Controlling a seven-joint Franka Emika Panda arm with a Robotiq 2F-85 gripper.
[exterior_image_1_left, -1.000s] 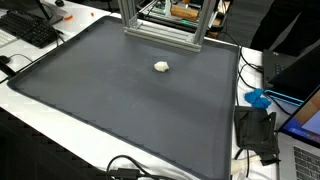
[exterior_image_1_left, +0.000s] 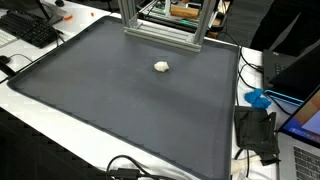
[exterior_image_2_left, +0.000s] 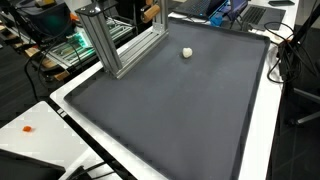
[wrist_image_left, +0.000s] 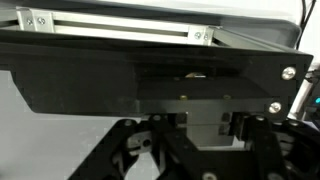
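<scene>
In the wrist view my gripper reaches in from the bottom edge. Its dark fingers look apart, against the front of a long black panel (wrist_image_left: 90, 90). A greyish patch shows in the gap; I cannot tell whether the fingers touch the panel. Behind the panel runs a pale metal rail with screws (wrist_image_left: 120, 24). A small cream-coloured lump (exterior_image_1_left: 161, 66) lies on the dark grey mat (exterior_image_1_left: 130, 105), towards its far side in exterior view 1. The same lump (exterior_image_2_left: 187, 52) is close to the metal frame in exterior view 2. Neither exterior view clearly shows the gripper.
A metal frame (exterior_image_1_left: 170, 38) stands at the mat's far edge, with a wooden piece (exterior_image_1_left: 185, 11) inside it. Along the right side lie a blue item (exterior_image_1_left: 257, 98), a black cloth-like item (exterior_image_1_left: 255, 130) and a laptop (exterior_image_1_left: 302, 150). Most of the mat is bare.
</scene>
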